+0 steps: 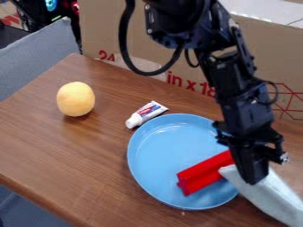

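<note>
My black gripper (249, 160) is low over the right side of the blue plate (164, 156), at the top end of a pale grey-white cloth-like item (272, 199) that hangs down to the lower right; its fingertips are mostly hidden, and it looks shut on that item. A red block (199, 176) lies on the plate, its right end partly covered by the gripper and the pale item.
A yellow ball (76, 99) sits on the wooden table (59, 160) at the left. A toothpaste tube (147, 113) lies above the plate. A cardboard box (151, 44) stands behind. The table's left part is mostly clear.
</note>
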